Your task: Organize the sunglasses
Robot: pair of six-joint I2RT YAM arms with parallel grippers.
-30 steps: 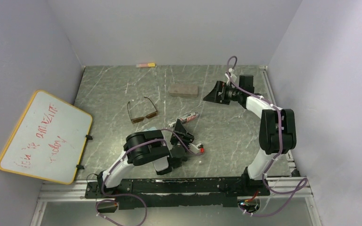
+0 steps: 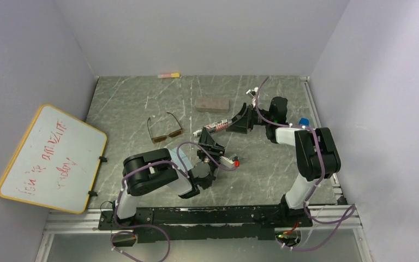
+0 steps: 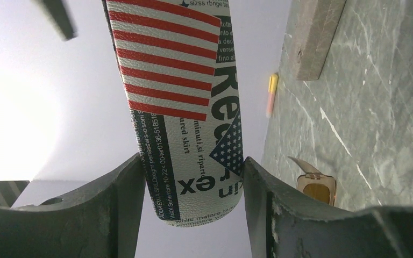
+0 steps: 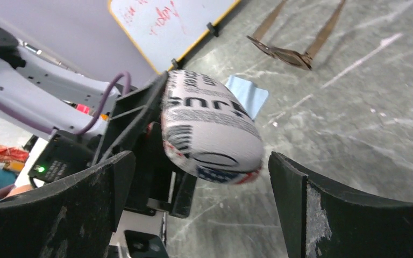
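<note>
A printed glasses case (image 2: 214, 125) with newspaper lettering and red stripes is raised in my left gripper, whose fingers are shut on its end; it fills the middle of the left wrist view. My right gripper is open, facing the case's other end (image 4: 209, 129), which sits between and just beyond its fingers. The folded-open brown sunglasses (image 2: 166, 135) lie on the table left of the case. A light blue cloth (image 4: 247, 94) lies near them, partly hidden by the left arm.
A grey block (image 2: 212, 105) and a yellow-pink object (image 2: 169, 75) lie toward the back. A whiteboard (image 2: 52, 158) stands at the left. The table (image 2: 120, 98) is clear at back left and front right.
My left gripper has lifted the case off the table and shifted slightly up in the top view. My right gripper has moved left toward the case's end.
</note>
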